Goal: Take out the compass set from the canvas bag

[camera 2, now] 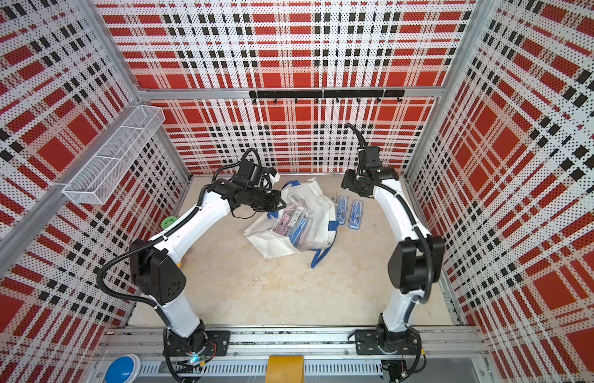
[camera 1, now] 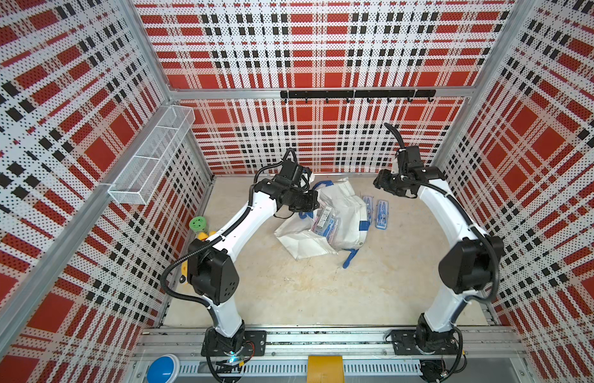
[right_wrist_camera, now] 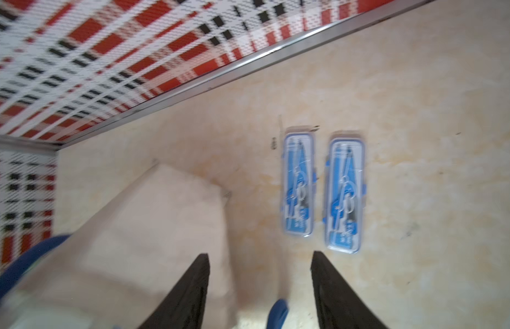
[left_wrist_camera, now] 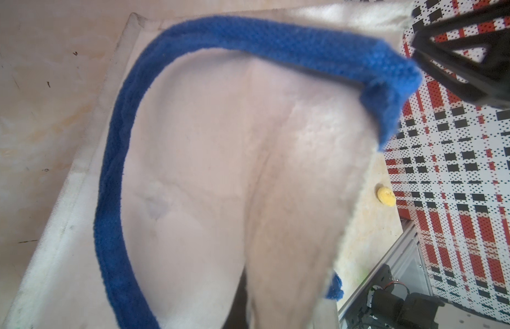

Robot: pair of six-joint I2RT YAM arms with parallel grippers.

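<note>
The white canvas bag (camera 1: 348, 198) lies open at the middle, with pink and blue packets (camera 2: 298, 226) inside its mouth. My left gripper (camera 1: 306, 203) is at the bag's upper left edge, shut; in the left wrist view white fabric and the blue strap (left_wrist_camera: 115, 164) fill the picture, and whether fabric is between its fingers is hidden. Two blue compass sets (right_wrist_camera: 345, 192) in clear cases lie side by side right of the bag. My right gripper is above the table beside them, open, with nothing between its fingers.
A wire basket (camera 1: 144, 178) hangs on the left wall and a black hook rail (camera 1: 357, 94) runs along the back. Green and yellow items (camera 1: 198, 223) sit at the far left. The front and right of the table are mostly clear.
</note>
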